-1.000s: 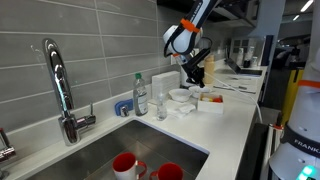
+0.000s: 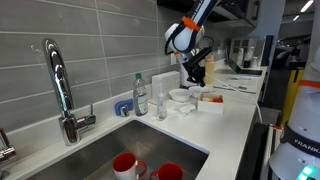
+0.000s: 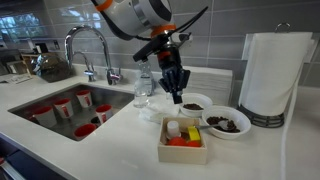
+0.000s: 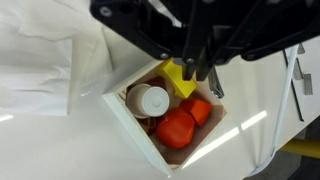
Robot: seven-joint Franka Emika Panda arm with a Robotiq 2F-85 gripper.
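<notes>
My gripper hangs above the far part of a small wooden box on the white counter. Its dark fingers are shut together, and no object shows between them. The wrist view looks down into the box, where a white-capped container, a yellow item and red-orange items lie. In exterior view 2 the gripper is clear of the box's contents, just above and behind them.
Two bowls of dark food stand behind and right of the box, near a paper towel roll. White cloth or paper lies beside the box. The sink holds several red cups. The front counter is clear.
</notes>
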